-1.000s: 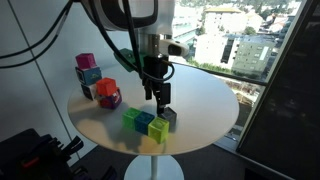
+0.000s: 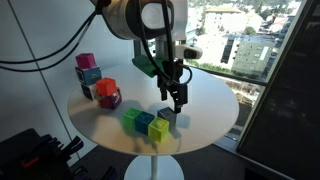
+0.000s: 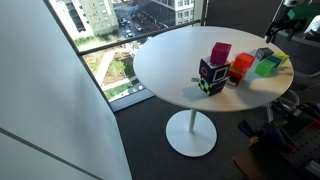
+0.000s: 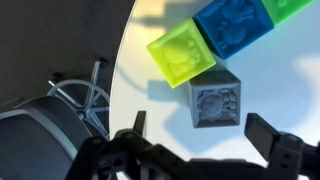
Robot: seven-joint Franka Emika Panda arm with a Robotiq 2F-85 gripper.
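In the wrist view a grey block lies on the white round table, in the gap between my gripper's open fingers as seen from above. My gripper hangs a little above that grey block in exterior view 1, with nothing held. Beside it runs a row of a yellow block, a blue block and a green block. The yellow block's corner touches or nearly touches the grey block; I cannot tell which.
A stack of dark and pink blocks and a red block stand farther left on the table. Right of the grey block the table is bare. The table's rim runs close by the yellow block.
In exterior view 1 my gripper has shifted a little to the right. The blocks have not moved.
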